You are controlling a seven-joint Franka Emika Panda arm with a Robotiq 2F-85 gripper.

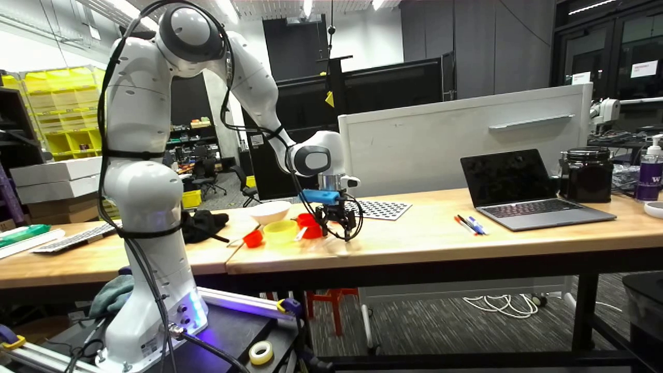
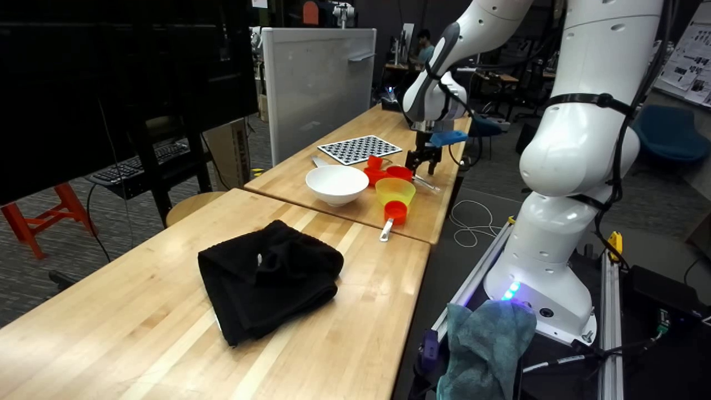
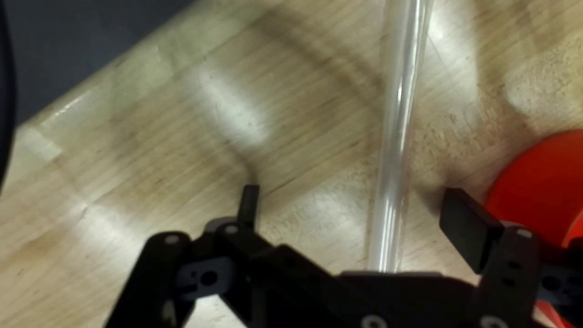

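Note:
My gripper stands open over the wooden table, fingers wide apart. Between them in the wrist view lies a clear, thin rod, running from the top of the frame down toward the gripper's body; neither finger appears to touch it. The rod's lower end is hidden behind the gripper. Close by the right finger pad is a red cup, cut off by the frame edge. From the second exterior view, the gripper is low by the table's right edge, beside a red cup.
A yellow bowl, a white bowl and a white-handled red scoop crowd the near side. Behind them lies a checkered board. Pens and a laptop sit farther right, with clear tabletop before them.

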